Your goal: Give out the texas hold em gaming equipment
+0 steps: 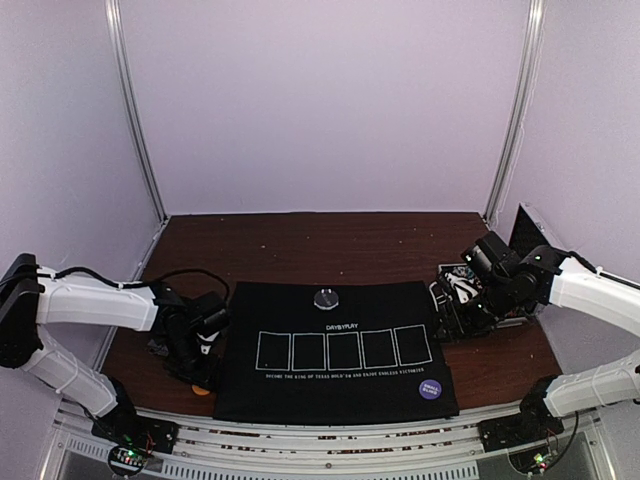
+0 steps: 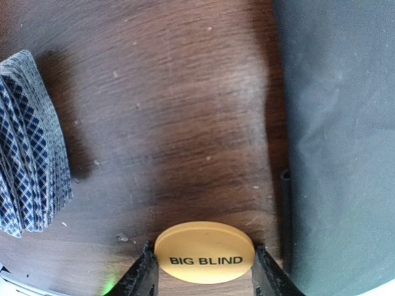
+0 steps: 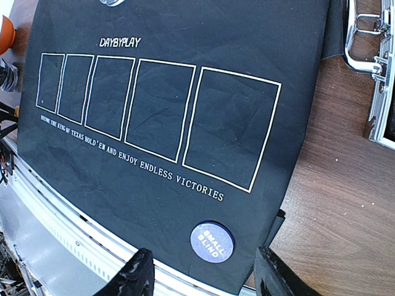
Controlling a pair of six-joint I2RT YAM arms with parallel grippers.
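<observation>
The yellow BIG BLIND button (image 2: pixel 203 250) lies on wood left of the black mat (image 1: pixel 340 300). My left gripper is low over it, fingertips either side of the button; whether they grip it is unclear. A purple SMALL BLIND button (image 3: pixel 212 242) sits on the mat's lower right, with a silver disc (image 1: pixel 326 298) near its top. My right gripper hovers part open near the small blind, nothing visible between its fingers. A stack of blue-patterned cards (image 2: pixel 28 145) lies left of the yellow button.
An open metal case (image 3: pixel 382 92) stands right of the mat, partly behind my right arm in the top view. The back of the wooden table (image 1: pixel 320 243) is clear.
</observation>
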